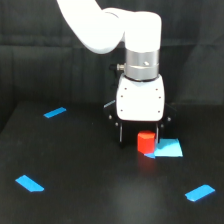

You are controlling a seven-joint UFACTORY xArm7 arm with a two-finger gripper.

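Note:
A small red block [147, 142] rests on the dark table in front of my white gripper [140, 137], directly below its body. The thin black fingers stand wide apart, one on each side of the block. Clear space shows between the left finger [121, 134] and the block, so the gripper looks open. The right finger is close to the block; whether it touches is too dark to tell. Partly behind the block, on its right, lies a light blue square [170, 148].
Strips of blue tape mark the table at the back left [55, 112], the front left [30, 184] and the front right [200, 192]. Black cloth hangs behind. Most of the dark table [90, 180] is bare.

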